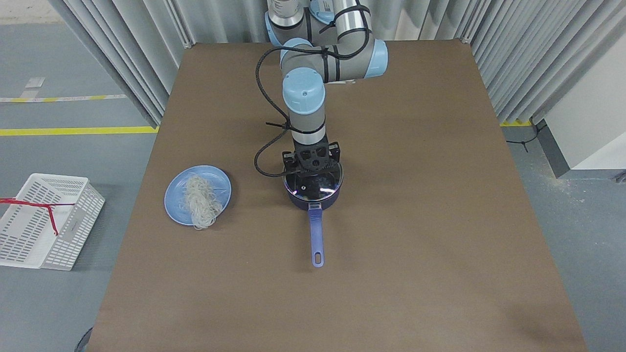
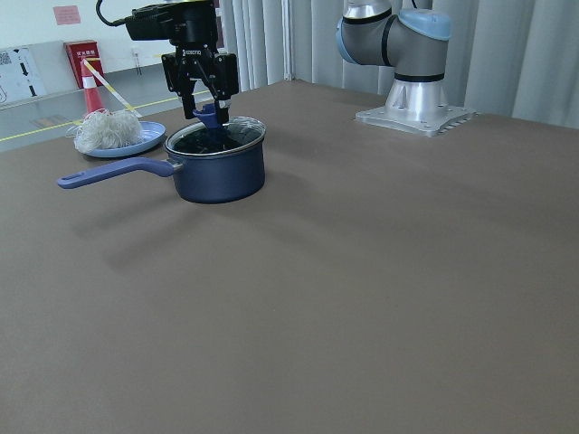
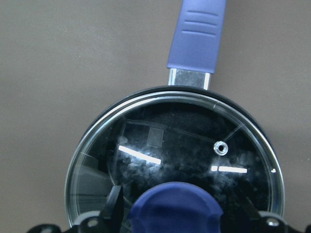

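Observation:
A blue saucepan [image 2: 219,181] with a glass lid [image 3: 180,126] stands on the brown table [image 1: 422,246], its long handle [image 1: 316,234] pointing toward the front camera. My gripper [image 2: 206,113] is down over the lid, its fingertips on either side of the blue lid knob [image 3: 176,208]. Whether they press on the knob I cannot tell. In the front view the gripper hides the knob. A light blue plate [image 1: 176,202] with a tangle of white noodle-like strands [image 1: 201,202] lies left of the pan.
A white plastic basket [image 1: 76,234] stands on the floor past the table's left edge. The table right of the pan and in front is clear. Grey curtains line the back and a white block [image 1: 581,105] is beyond the right edge.

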